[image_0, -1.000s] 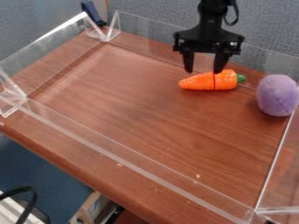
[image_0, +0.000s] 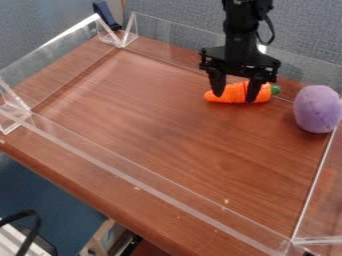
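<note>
The black gripper (image_0: 235, 80) hangs from the top of the camera view, its fingers down at an orange toy carrot (image_0: 230, 96) and spread along it. The carrot lies on the wooden board near the back right, its green end to the right. The fingers look open; whether they touch the carrot cannot be told. A purple ball (image_0: 318, 108) sits to the right of the carrot at the board's right side.
Clear plastic walls edge the wooden board (image_0: 134, 140). The middle and left of the board are free. A blue-grey floor with some objects shows at the lower left.
The gripper has come down onto the carrot from just behind it, now covering more of its upper side. The carrot and ball look unmoved.
</note>
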